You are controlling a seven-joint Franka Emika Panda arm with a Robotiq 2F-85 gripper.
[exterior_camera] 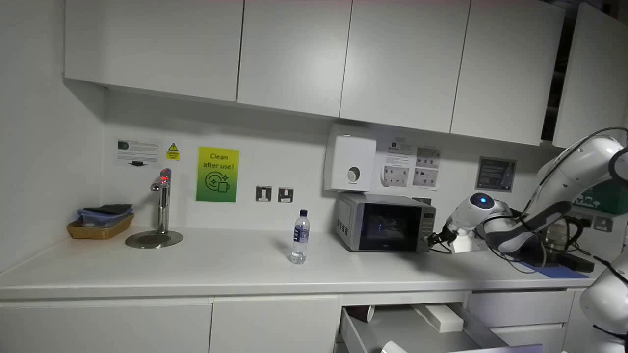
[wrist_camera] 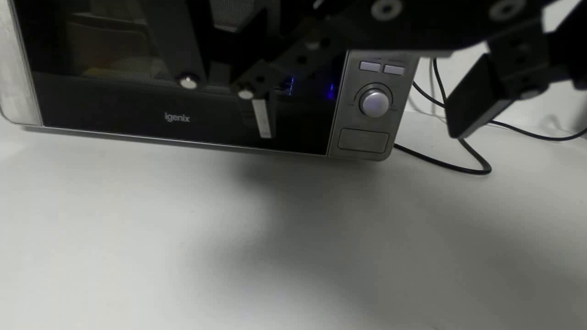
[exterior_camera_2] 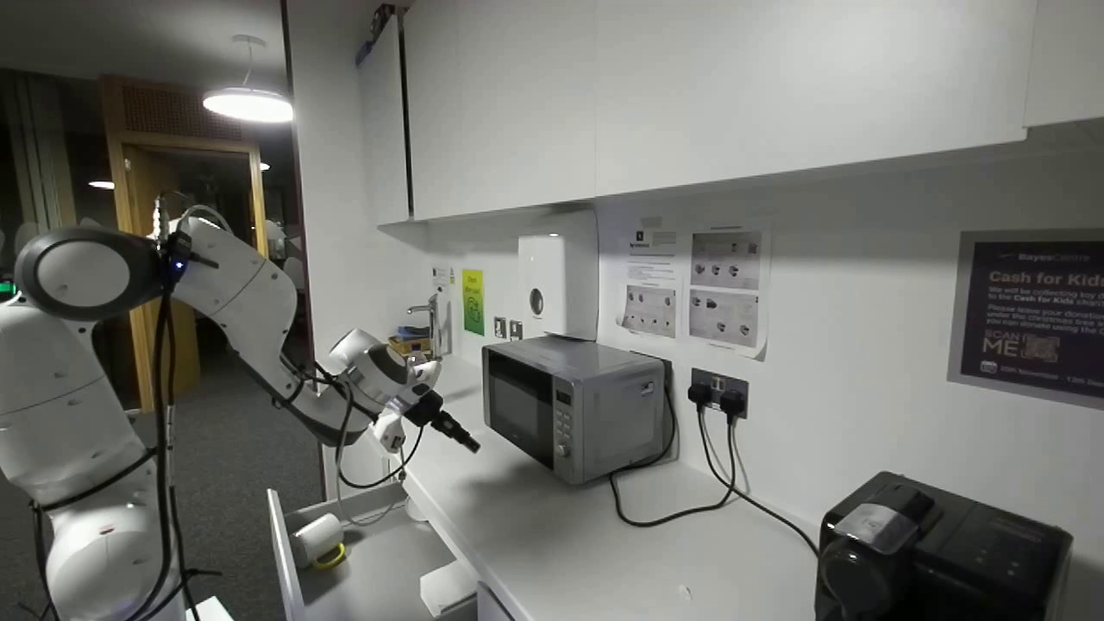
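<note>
A silver microwave (exterior_camera: pixel 382 223) with its dark door closed stands against the wall. Its lower right panel fills part of the wrist view, with a round knob (wrist_camera: pixel 375 102) above a wide rectangular button (wrist_camera: pixel 363 140). My gripper is open with nothing held, one finger (wrist_camera: pixel 263 116) in front of the door's lower part and the other (wrist_camera: pixel 474 98) right of the panel. The knob appears between the two fingers in that view. In exterior view 2 the gripper hangs above the counter in front of the microwave, with a gap to it.
Below the counter a drawer (exterior_camera: pixel 394 323) is pulled out, holding a white mug (exterior_camera_2: pixel 317 540) and a white box (exterior_camera: pixel 442 317). A water bottle (exterior_camera: pixel 300 238) stands left of the microwave. Black cables (exterior_camera_2: pixel 673 507) trail at the microwave's right. The counter's left half is mostly clear.
</note>
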